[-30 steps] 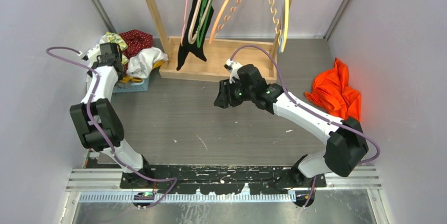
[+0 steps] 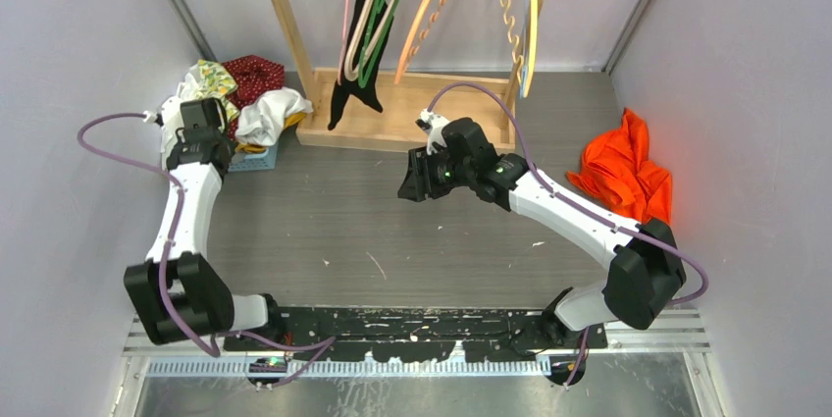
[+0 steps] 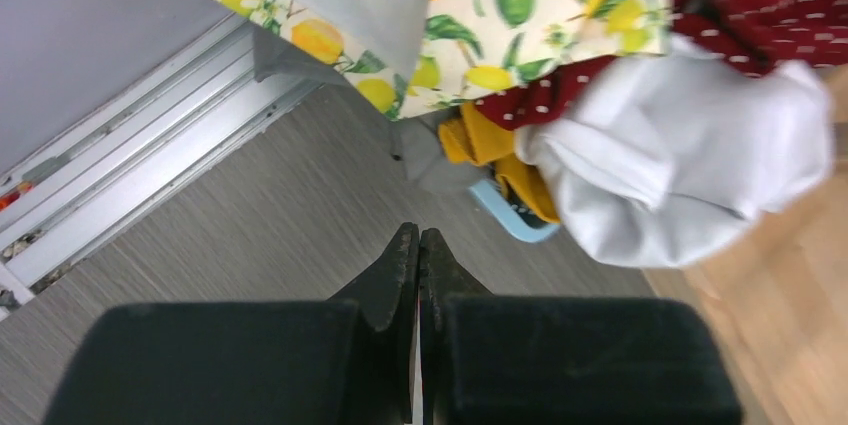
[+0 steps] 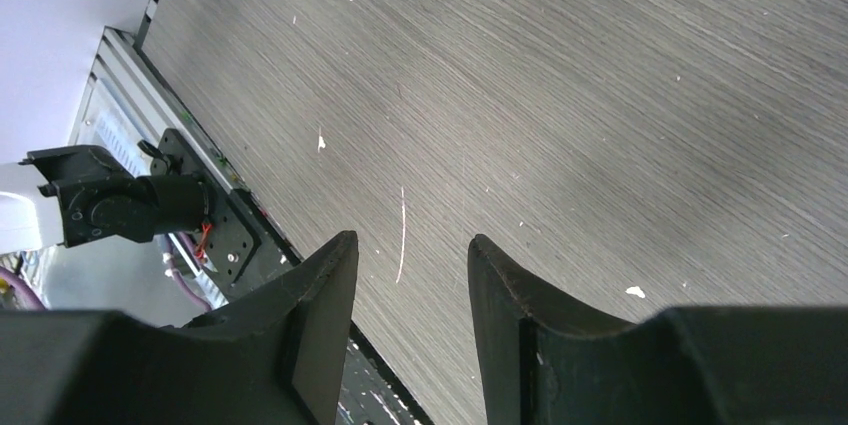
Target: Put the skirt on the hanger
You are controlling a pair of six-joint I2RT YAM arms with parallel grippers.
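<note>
Several hangers, among them a green hanger (image 2: 381,20) and an orange hanger (image 2: 425,15), hang from the wooden rack (image 2: 285,25) in the top view. A black garment (image 2: 355,93) hangs among those on the left. Which cloth is the skirt I cannot tell; an orange cloth (image 2: 626,170) lies bunched at the right wall. At the far left, my left gripper is shut, no cloth showing between its fingertips; the lemon-print cloth (image 3: 540,20) is beyond it. My right gripper is part open over bare floor, empty.
A blue basket (image 2: 257,159) at the back left is heaped with clothes, including a white cloth (image 2: 270,118) and a dark red dotted cloth (image 2: 253,74). The rack's wooden base (image 2: 392,138) stands at the back. Grey floor (image 2: 324,211) lies clear in the middle.
My left arm's elbow has shifted toward the front left, and its gripper has moved slightly toward the front at the basket. The right arm looks unmoved. The hangers sway slightly.
</note>
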